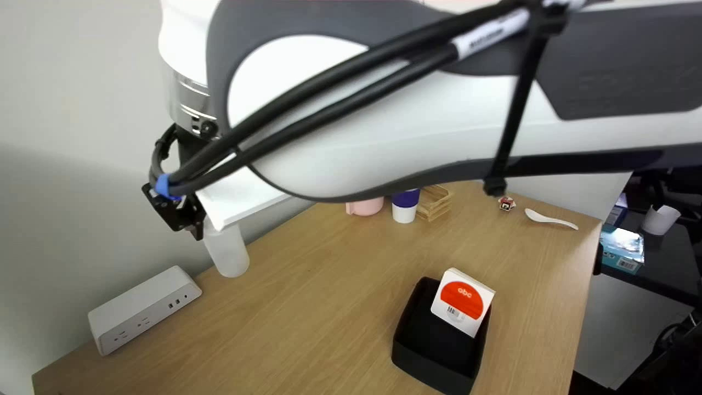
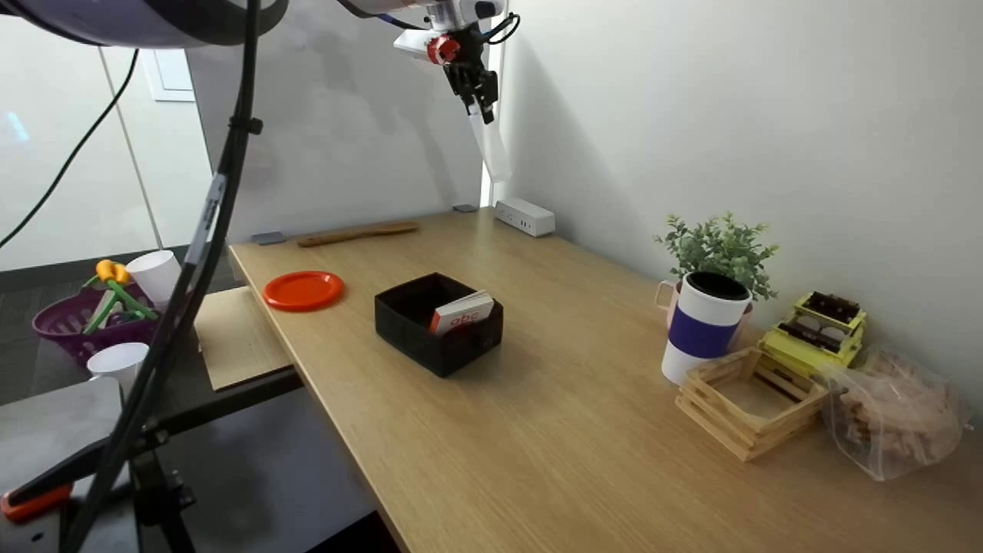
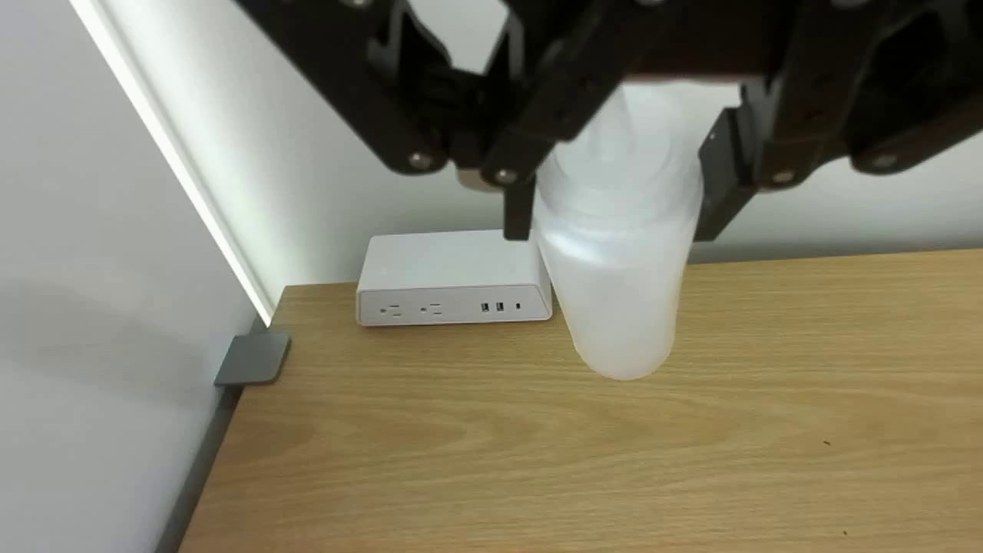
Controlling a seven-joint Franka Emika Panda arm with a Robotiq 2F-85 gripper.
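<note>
A translucent white bottle hangs between the fingers of my gripper, which is shut on its upper part. Seen from the second exterior view, the bottle is tilted and well clear of the table, with the gripper above it near the back wall. In the first exterior view the bottle's lower end shows below the gripper; the arm and the white mount hide much of the grip there.
A white power strip sits along the wall. On the table stand a black bin with an abc book, a red plate, a tumbler and a wooden crate. The table's middle is bare.
</note>
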